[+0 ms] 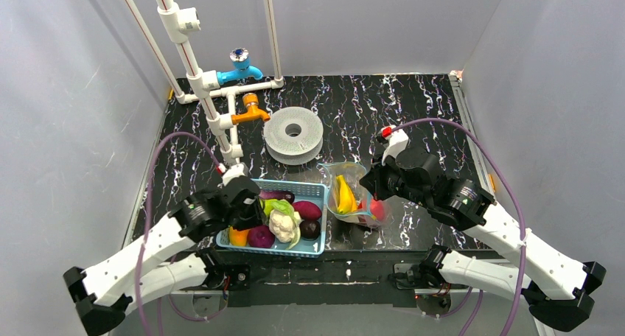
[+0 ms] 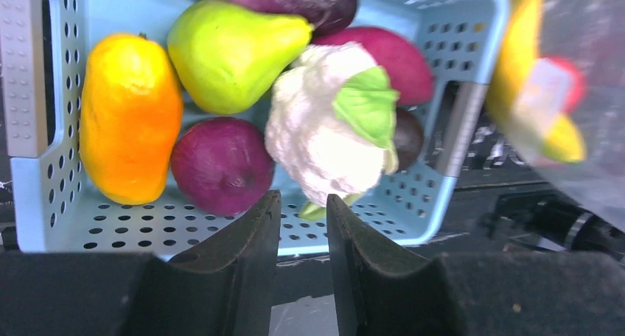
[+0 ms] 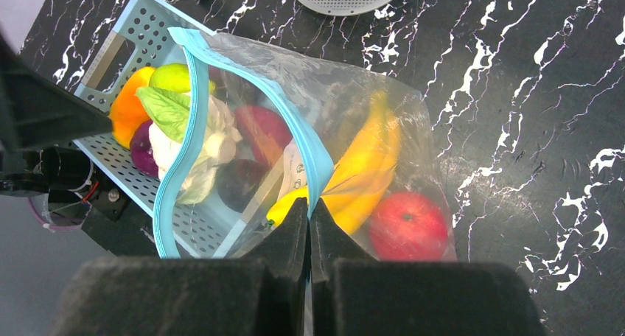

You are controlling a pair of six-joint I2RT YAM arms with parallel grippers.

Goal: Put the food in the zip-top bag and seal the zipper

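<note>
A clear zip top bag (image 3: 346, 89) with a blue zipper strip stands open right of the basket. Inside it are a yellow banana (image 3: 368, 174) and a red round fruit (image 3: 409, 225). My right gripper is shut on the bag's rim at the blue strip. Over the blue basket (image 2: 472, 26) hangs my left gripper, its fingertips a narrow gap apart with nothing seen between them. Beneath and beyond those tips lie a white cauliflower (image 2: 309, 122), a purple round vegetable (image 2: 221, 166), an orange-yellow mango (image 2: 133, 115) and a green pear (image 2: 228, 56).
Also in the basket are an eggplant (image 2: 324, 4), a dark red root (image 2: 398, 63) and a dark round item (image 2: 407, 141). A grey spool (image 1: 293, 155) and pipes with a blue tap (image 1: 239, 72) and orange tap (image 1: 252, 113) stand behind. The counter's back right is clear.
</note>
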